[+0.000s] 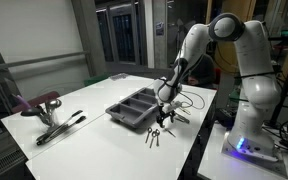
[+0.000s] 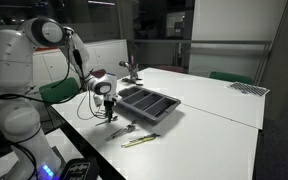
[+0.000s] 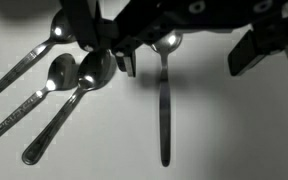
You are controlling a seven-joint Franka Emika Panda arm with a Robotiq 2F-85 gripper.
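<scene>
My gripper is open, its dark fingers [image 3: 246, 55] spread wide in the wrist view. A single spoon [image 3: 165, 115] lies below the gap, handle toward the bottom of that view; part of its bowl is covered by the gripper. Left of it lie several other spoons: a plain-handled one [image 3: 81, 100], one with a patterned handle [image 3: 49, 88] and another [image 3: 26, 70] near the left edge. In exterior view 1 the gripper [image 1: 167, 122] is low over the white table, beside the small spoons [image 1: 152, 135].
A grey compartment tray [image 1: 134, 107] stands just behind the gripper. Tongs and other utensils [image 1: 59, 128] lie at the table's left. A cable [image 1: 194, 98] loops near the arm. The front of the white table [image 1: 94, 155] is clear.
</scene>
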